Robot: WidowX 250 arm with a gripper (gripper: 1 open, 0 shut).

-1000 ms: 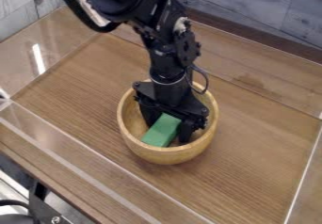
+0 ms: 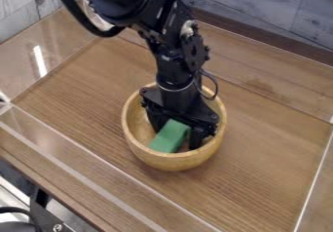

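A light wooden bowl (image 2: 156, 158) sits near the middle of the table. Inside it lies a green object (image 2: 168, 136), partly covered by my black gripper (image 2: 180, 127), which reaches down into the bowl from above with its fingers around or over the object's upper part. The fingertips are dark and crowded against the bowl, so their exact contact with the green object is hard to make out.
The wooden table (image 2: 72, 109) is clear left and right of the bowl. A pale back panel (image 2: 279, 2) runs along the top right, and a dark cable curves in at the lower left corner.
My gripper has shifted very slightly within the bowl, and a little less of the green object shows. The bowl stays in place.
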